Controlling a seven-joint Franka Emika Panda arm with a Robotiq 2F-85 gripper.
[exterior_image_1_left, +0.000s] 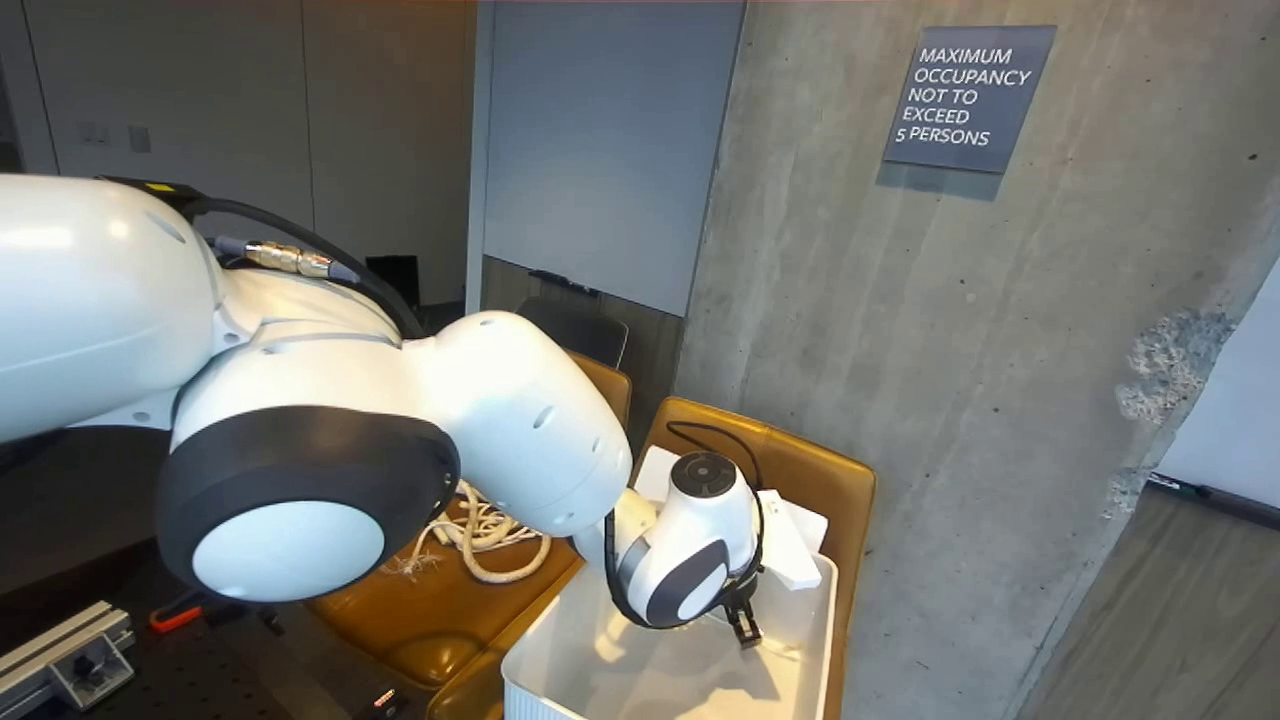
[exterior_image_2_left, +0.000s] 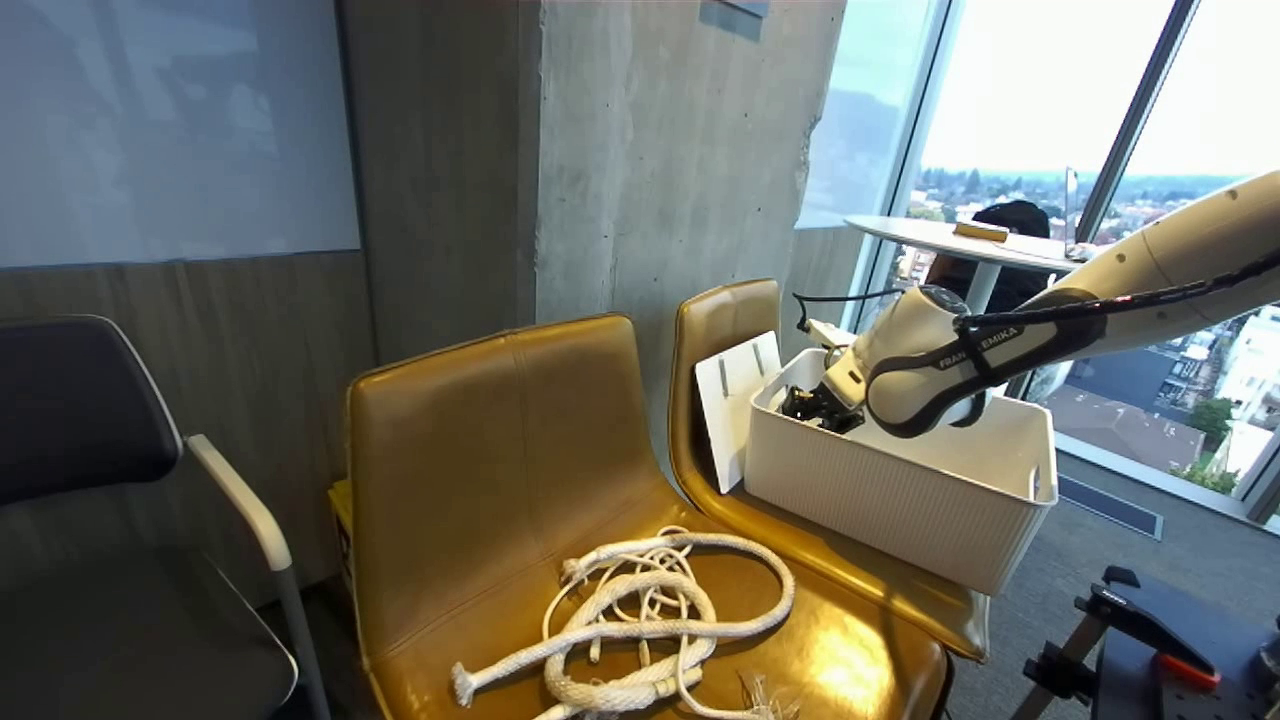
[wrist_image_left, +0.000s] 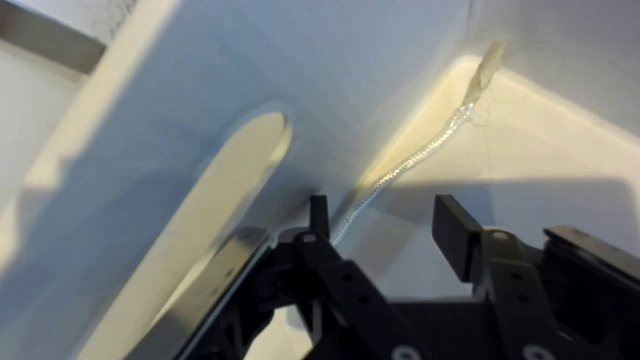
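Observation:
My gripper reaches down inside a white ribbed bin (exterior_image_2_left: 882, 492), with a wide gap between its black fingers. In the wrist view a thin, shiny cord (wrist_image_left: 414, 159) with a tan end lies along the bin's floor, running from the corner down the foot of the wall. Its lower end passes out of sight behind the left finger (wrist_image_left: 319, 217). Nothing shows clearly gripped between the fingers. The right finger (wrist_image_left: 457, 237) stands over bare floor. In the exterior views the hand is at the bin's chair-back end.
Close to the left finger rises the bin wall with a slotted handle hole (wrist_image_left: 225, 180). White panels (exterior_image_2_left: 734, 402) lean between the bin and the chair back. A coiled white rope (exterior_image_2_left: 648, 624) lies on the neighbouring tan chair (exterior_image_2_left: 510, 444). The other end of the bin looks empty.

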